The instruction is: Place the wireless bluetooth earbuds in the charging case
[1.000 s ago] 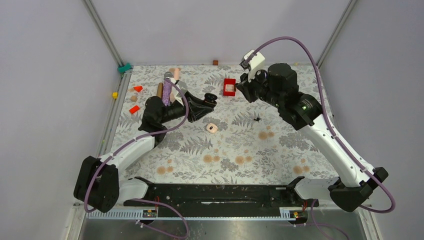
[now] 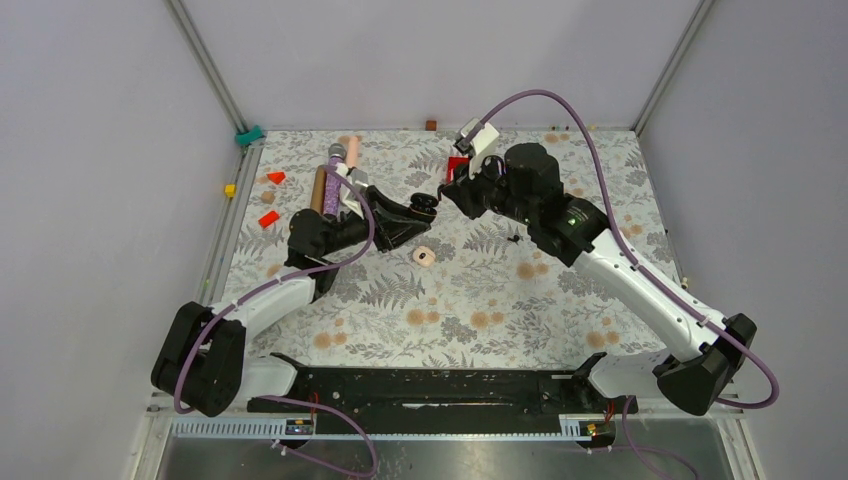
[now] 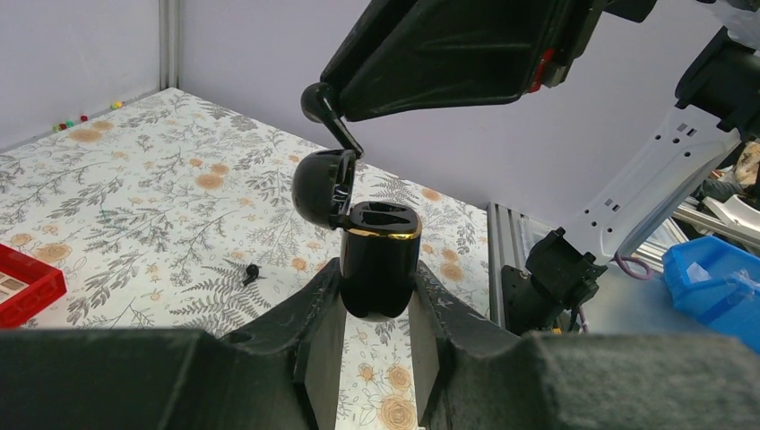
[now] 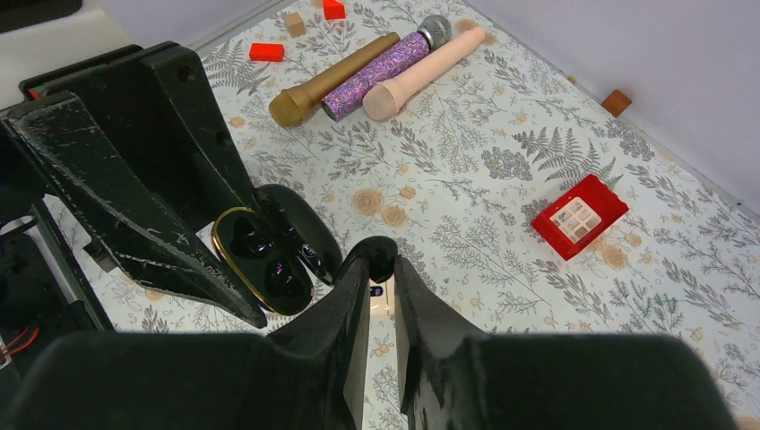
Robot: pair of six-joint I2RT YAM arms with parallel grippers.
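My left gripper (image 2: 418, 218) is shut on the open black charging case, which has a gold rim; its lid is raised, and the right wrist view shows two hollows inside (image 4: 262, 262). My right gripper is shut on a small black earbud (image 4: 378, 253), held just beside the case. In the left wrist view that earbud (image 3: 323, 103) hangs right above the lid, its stem pointing down toward the case.
On the table lie a red box (image 4: 580, 215), microphone-like sticks (image 4: 376, 76), red blocks (image 4: 267, 52), a small dark piece (image 3: 251, 273) and a pale object (image 2: 423, 256) below the grippers. The right half of the table is mostly clear.
My right gripper with the earbud has moved left and down in the top view, closing on the case. The left gripper has shifted slightly toward the front.
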